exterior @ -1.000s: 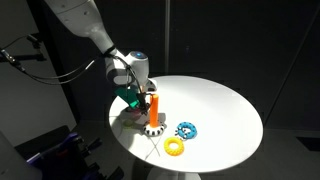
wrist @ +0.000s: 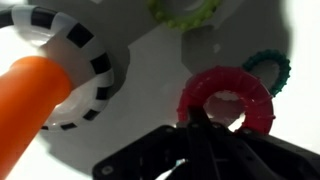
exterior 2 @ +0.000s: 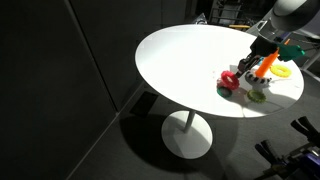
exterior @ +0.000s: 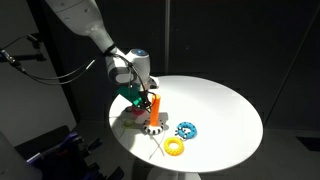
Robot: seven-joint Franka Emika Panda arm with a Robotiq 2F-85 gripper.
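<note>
A red ring lies just beyond my gripper in the wrist view. The gripper is shut, with nothing showing between its dark fingers. To the left stands an orange post on a black-and-white base. A teal ring sits partly behind the red one, and a green ring lies at the top. In exterior view 2 the red ring is apart from the orange post, with the green ring near the post's base.
A blue ring and a yellow ring lie to the right of the post on the round white table. The far and right parts of the tabletop are clear.
The arm has shifted slightly to the right, toward the orange post. The post and the blue and yellow rings have stayed in place.
</note>
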